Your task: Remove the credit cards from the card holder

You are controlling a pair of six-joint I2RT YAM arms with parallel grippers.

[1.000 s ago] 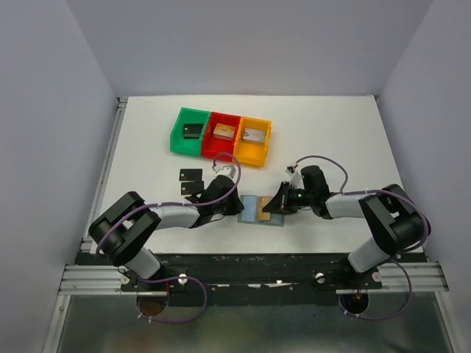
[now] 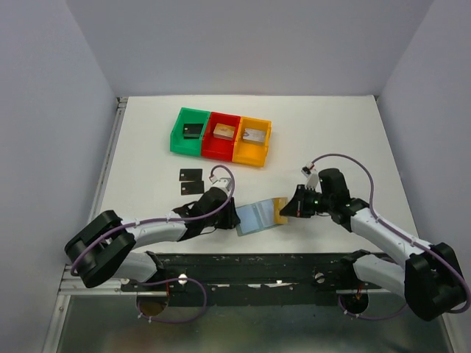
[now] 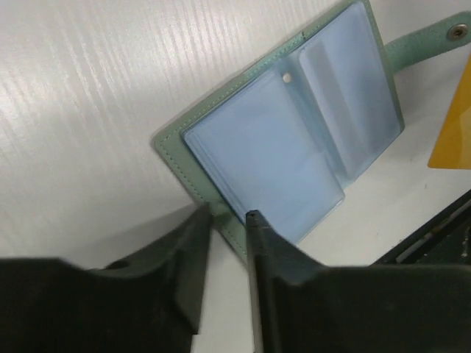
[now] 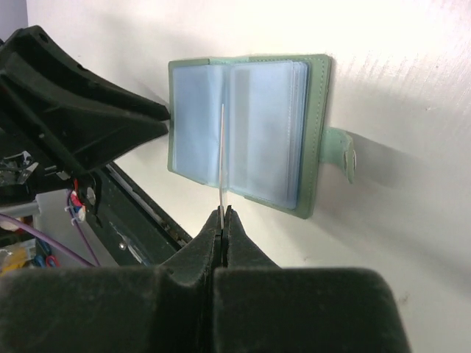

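The open card holder (image 2: 255,218), green with clear blue-white pockets, lies on the table between the grippers. In the left wrist view its green rim (image 3: 180,158) is close to the left gripper, whose blurred fingers stand slightly apart at the holder's near edge, the rim showing between them. An orange-yellow card (image 2: 279,209) is held by my right gripper, shut on it; the card (image 4: 221,151) appears edge-on in the right wrist view, apart from the holder. A corner of the card (image 3: 456,129) enters the left wrist view.
A green box (image 2: 175,137), a red box (image 2: 217,151) and an orange box (image 2: 251,155) stand joined at the back, with cards inside. Two dark cards, one nearer the boxes (image 2: 190,175) and one behind the left arm (image 2: 192,187), lie flat. The table's right side is clear.
The right gripper has moved right with the orange card, off the holder's pockets. The holder has turned at an angle.
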